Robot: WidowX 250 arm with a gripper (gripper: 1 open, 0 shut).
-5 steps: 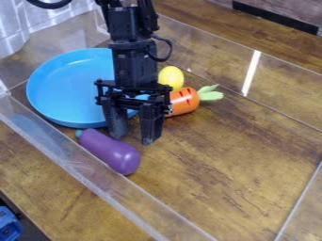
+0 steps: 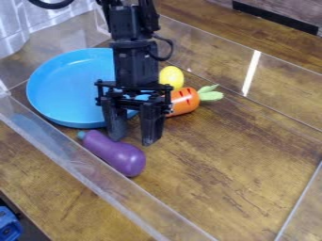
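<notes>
The black gripper (image 2: 134, 130) hangs low in the middle of the view, its fingers apart above the wooden surface, just behind a purple eggplant toy (image 2: 116, 154) that lies at the lower left. I see nothing held between the fingers. An orange carrot toy (image 2: 184, 100) with a green top lies behind the gripper to the right, and a yellow toy (image 2: 171, 77) sits farther back. A blue plate (image 2: 53, 90) lies at the left, partly hidden by the arm.
Clear walls edge the work area at left and right. A small blue object (image 2: 8, 226) is at the bottom left corner. The right half of the wooden surface (image 2: 239, 169) is otherwise bare.
</notes>
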